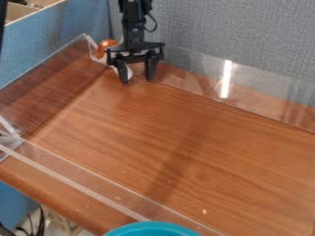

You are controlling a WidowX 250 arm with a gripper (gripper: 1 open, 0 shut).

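My black gripper (pixel 135 64) is low in the back left corner of the wooden surface (pixel 172 147), its two fingers pointing down and apart. A small white object with an orange top (pixel 107 45) is just behind and left of it, partly hidden by the gripper. I cannot tell whether anything is between the fingers.
Clear low walls (pixel 263 105) border the surface. A teal round container (pixel 150 230) is at the bottom edge. A blue-sided bin (pixel 55 37) stands at the left. The middle and right of the surface are clear.
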